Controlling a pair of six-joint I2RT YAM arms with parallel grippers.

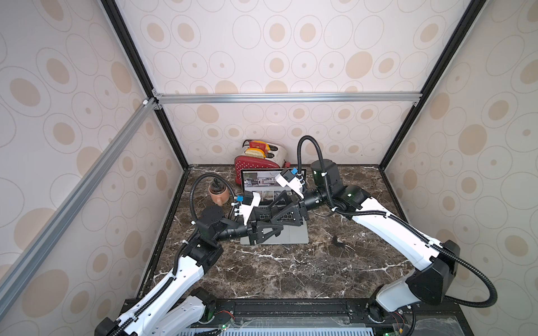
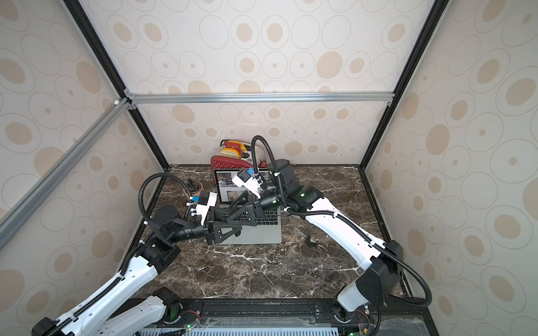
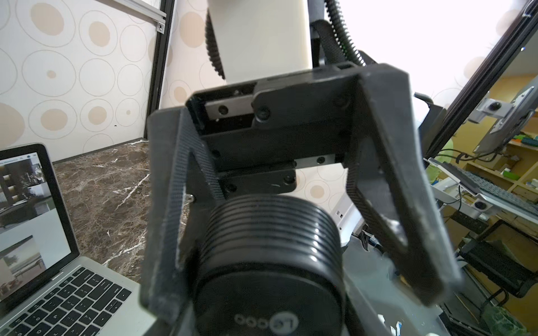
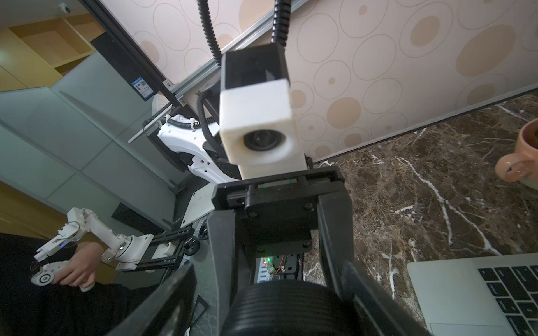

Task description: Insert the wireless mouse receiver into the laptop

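Observation:
The silver laptop (image 1: 297,234) lies open on the dark marble table, its screen lit. Above its keyboard my two grippers face each other in the air. Between the fingers of my left gripper (image 1: 277,230) there appears to be a black mouse (image 3: 269,240) with ribbed sides and a light logo, close up in the left wrist view and cut off low in the right wrist view. My right gripper (image 1: 274,214) stands open, its fingers (image 3: 162,224) spread on either side of the mouse and seemingly clear of it. No receiver can be made out.
A pink mug (image 1: 218,195) stands left of the laptop. Behind the screen sits a red and cream toaster-like object (image 1: 260,159). A small dark item (image 1: 337,242) lies on the table to the laptop's right. The table in front is clear.

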